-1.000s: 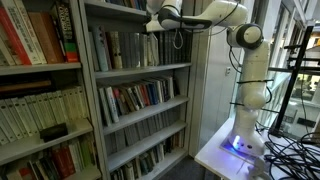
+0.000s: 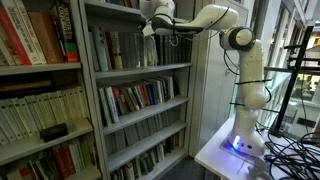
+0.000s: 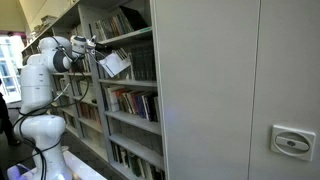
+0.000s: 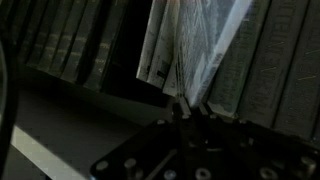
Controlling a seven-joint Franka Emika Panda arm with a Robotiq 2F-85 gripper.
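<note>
A pale, thin book (image 4: 213,50) with a glossy cover stands among the spines in the wrist view, its lower end at my fingertips. My gripper is shut on that end. From the side, the gripper (image 3: 92,45) is high at the upper shelves, and the white book (image 3: 113,64) shows tilted just beyond it. In exterior view 1 the gripper (image 2: 149,25) reaches in front of the upper shelf; the book is hard to make out there.
Dark bound volumes (image 4: 285,60) stand close on the right of the pale book, with more dark spines (image 4: 85,40) at left beyond a shadowed gap. The shelf edge (image 4: 45,155) runs below. Lower shelves (image 2: 140,115) hold several more books.
The arm's end has shifted slightly left and down in exterior view 1. The shelves and the other books look the same.
</note>
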